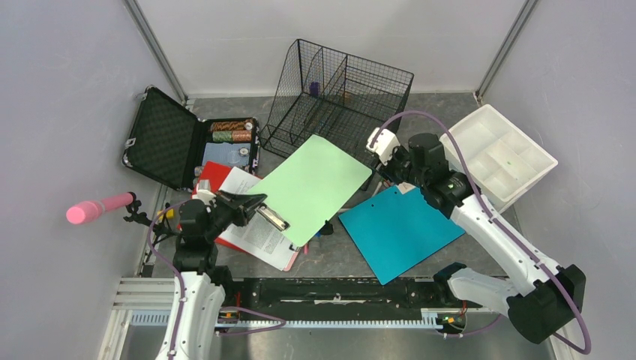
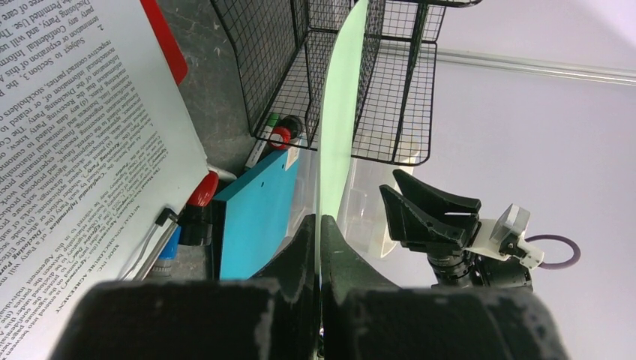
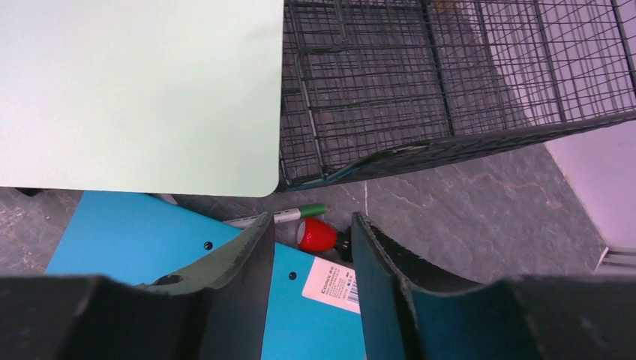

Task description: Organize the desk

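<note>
A pale green clipboard (image 1: 313, 184) is held above the desk by its left edge, my left gripper (image 1: 259, 202) shut on it. Edge-on between the left fingers, the board (image 2: 341, 112) reaches toward the wire rack (image 2: 397, 90). My right gripper hovers apart from the green board, with its fingers spread and nothing between them. Below it lie a blue clipboard (image 3: 142, 232) with a white label, a green-capped marker (image 3: 289, 215) and a red-ended item (image 3: 316, 235). Under the left gripper, white printed papers (image 1: 266, 240) rest over a red clipboard (image 1: 212, 177).
The black wire rack (image 1: 337, 94) with dividers stands at the back. An open black case (image 1: 161, 139) holding several items lies at left. At right sits a white compartment tray (image 1: 502, 154). Small items lie near the papers.
</note>
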